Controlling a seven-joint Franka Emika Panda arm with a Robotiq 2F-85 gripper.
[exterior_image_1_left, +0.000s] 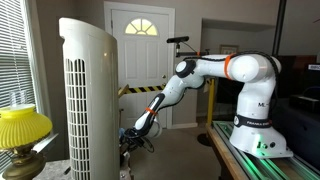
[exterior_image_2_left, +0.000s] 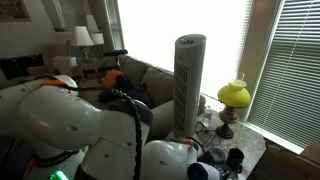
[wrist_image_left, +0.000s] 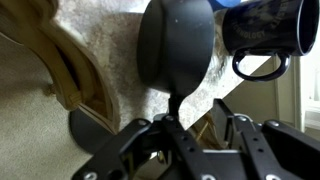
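Note:
My gripper shows at the bottom of the wrist view with its fingers spread apart. Just ahead of the left finger lies a dark rounded vessel, its narrow handle pointing back toward that finger. Whether handle and finger touch, I cannot tell. A dark mug with a looped handle stands to the upper right, beyond the right finger. In exterior view 1 the gripper is low beside the tower fan, small and partly hidden.
Curved wooden pieces fill the left of the wrist view. A tall white tower fan stands close to the arm, with a yellow lamp on its other side. In exterior view 2, a dark mug sits near the gripper end.

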